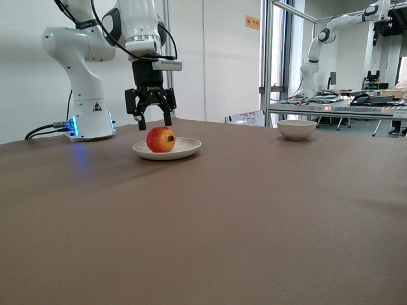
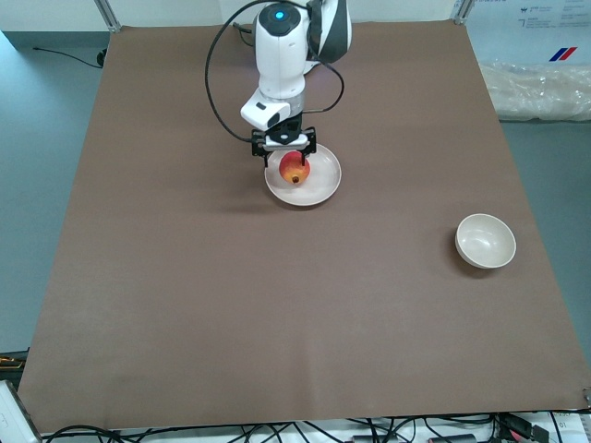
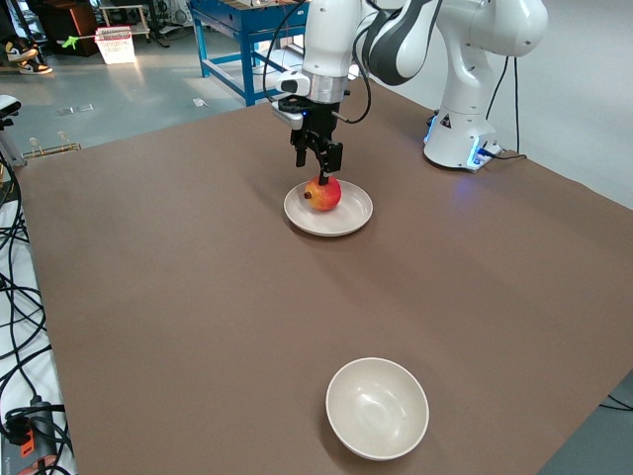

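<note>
A red-yellow pomegranate-like fruit (image 2: 295, 169) (image 1: 160, 141) (image 3: 322, 196) rests on a white plate (image 2: 323, 183) (image 1: 186, 148) (image 3: 351, 213) near the back middle of the brown table. My black gripper (image 2: 285, 159) (image 1: 154, 124) (image 3: 324, 171) is open just above the fruit, its fingers spread to either side, with nothing seen between them. In the right view the near finger partly overlaps the fruit.
An empty white bowl (image 2: 485, 242) (image 1: 296, 128) (image 3: 377, 409) stands apart on the table, toward the right in the left view. The rest of the brown tabletop (image 2: 277, 314) is clear. Cables lie beyond its edge.
</note>
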